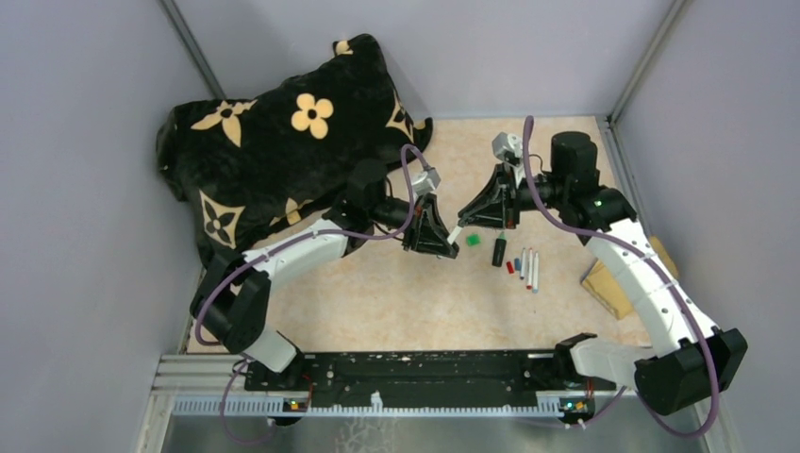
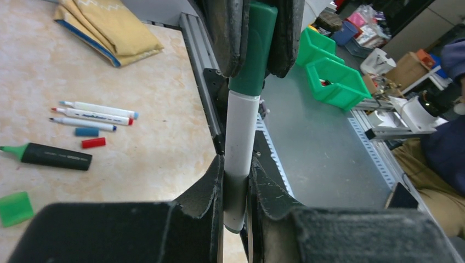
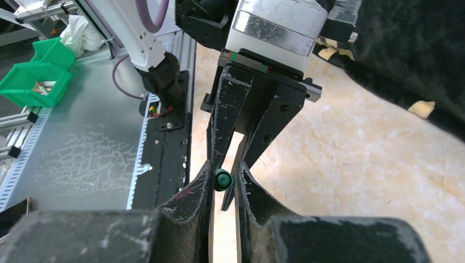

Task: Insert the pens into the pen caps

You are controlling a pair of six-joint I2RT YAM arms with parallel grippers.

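A white pen (image 2: 239, 142) with a green cap (image 2: 252, 49) spans my two grippers in the left wrist view. My right gripper (image 1: 462, 220) is shut on the green cap, whose round end shows between its fingertips in the right wrist view. My left gripper has its fingertips either side of the white barrel; whether they grip it is unclear. Loose pens (image 1: 530, 269), a red cap (image 2: 93, 142), a blue cap (image 2: 86, 131) and a black marker with a green tip (image 1: 497, 251) lie on the table.
A green block (image 1: 473, 240) lies near the marker. A folded yellow cloth (image 1: 608, 288) is at the right edge and a dark patterned blanket (image 1: 274, 142) covers the back left. The front middle of the tabletop (image 1: 406, 307) is clear.
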